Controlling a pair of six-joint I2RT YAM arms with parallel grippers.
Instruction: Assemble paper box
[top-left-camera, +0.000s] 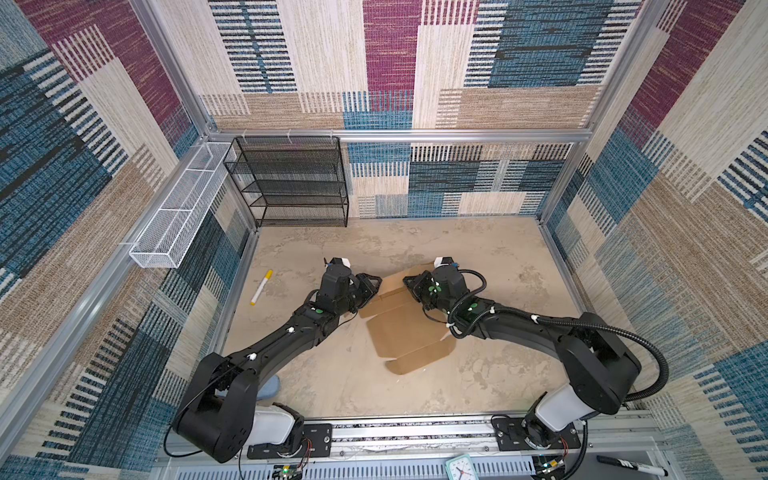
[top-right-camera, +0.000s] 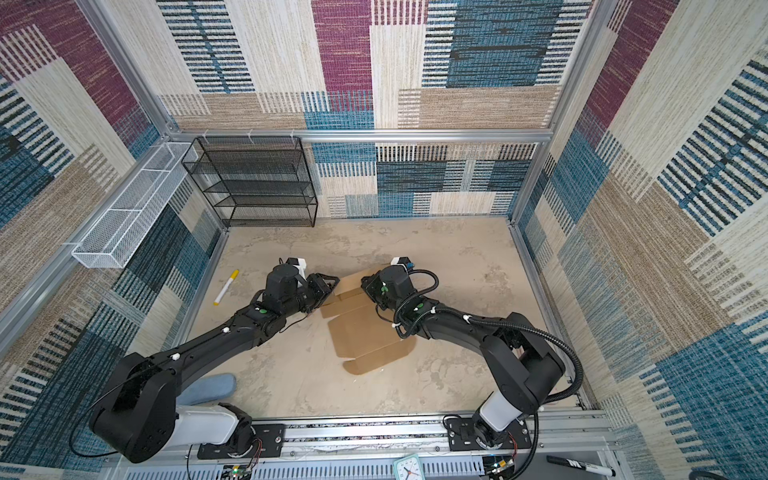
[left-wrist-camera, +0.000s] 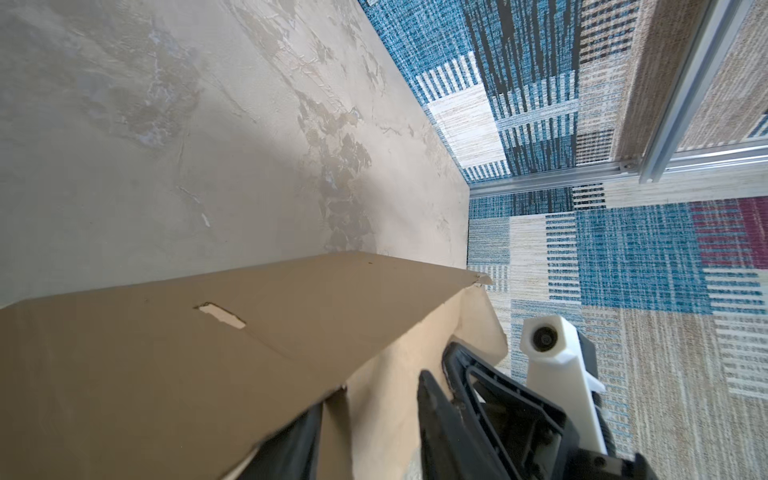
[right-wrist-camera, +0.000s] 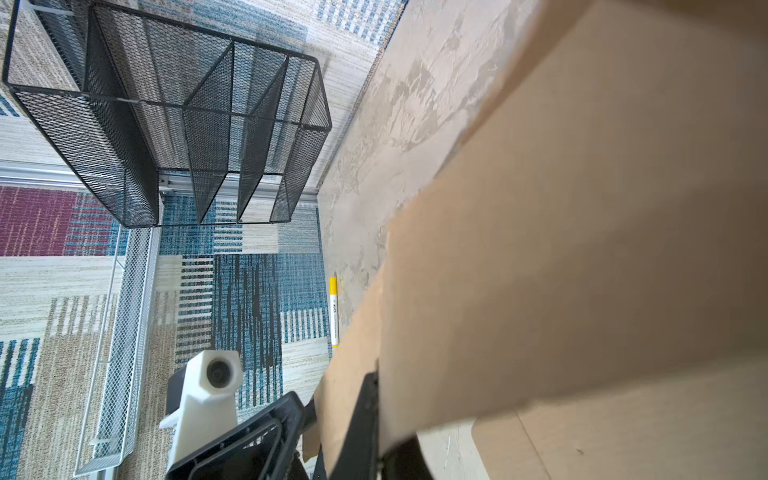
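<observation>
The brown cardboard box (top-left-camera: 404, 328) lies partly folded in the middle of the table, its front panels flat and its back wall raised. At the left end of that wall is my left gripper (top-left-camera: 374, 288). In the left wrist view its dark fingers (left-wrist-camera: 438, 428) stand apart, with a cardboard flap (left-wrist-camera: 384, 416) in the gap. My right gripper (top-left-camera: 411, 286) is at the back wall farther right. The right wrist view shows it shut on the thin edge of a cardboard panel (right-wrist-camera: 560, 240), which hides part of its fingers.
A yellow-and-white marker (top-left-camera: 261, 287) lies at the table's left. A black mesh rack (top-left-camera: 292, 182) hangs on the back wall at the left, and a white wire basket (top-left-camera: 180, 206) hangs on the left wall. Bare table lies to the right and behind the box.
</observation>
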